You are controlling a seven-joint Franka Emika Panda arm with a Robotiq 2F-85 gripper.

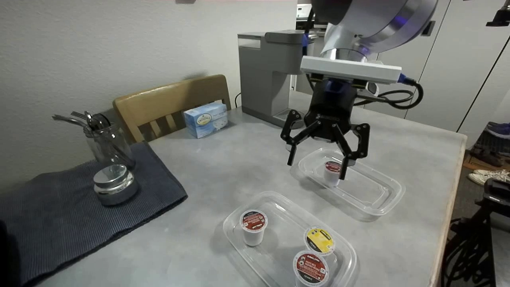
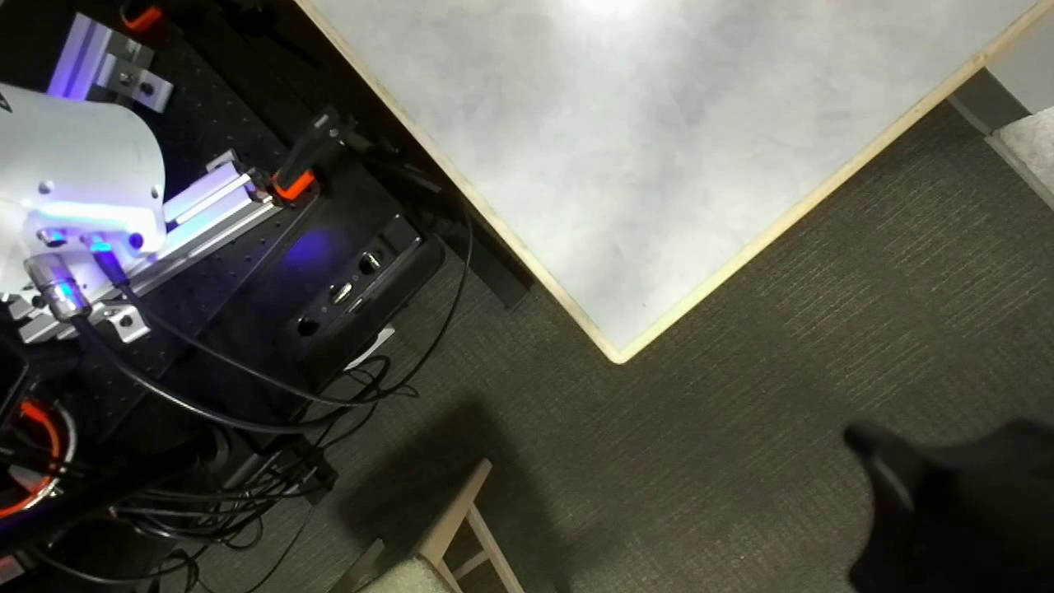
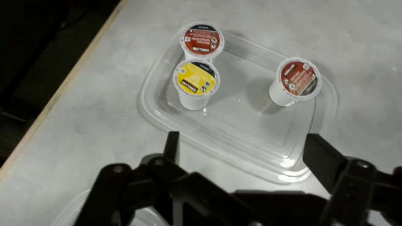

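Note:
My gripper (image 1: 315,168) is open with nothing between its fingers, raised above the table near the far clear container (image 1: 388,202). In that container a single red-lidded coffee pod (image 1: 330,179) stands upright, partly hidden behind one finger in exterior view 1. The nearer clear container (image 3: 241,165) holds a yellow-lidded pod (image 3: 194,84) and a red-lidded pod (image 3: 201,40) side by side at one end. Another red-lidded pod (image 3: 297,81) is at its other end. The fingers (image 3: 171,147) show at the bottom of the wrist view, wide apart.
A grey coffee machine (image 1: 258,76) stands at the back, beside a blue tea box (image 1: 206,119). On a dark cloth (image 1: 62,210) at left are a glass jar of spoons (image 1: 107,143) and a small silver-lidded jar (image 1: 114,184). The table's middle is clear.

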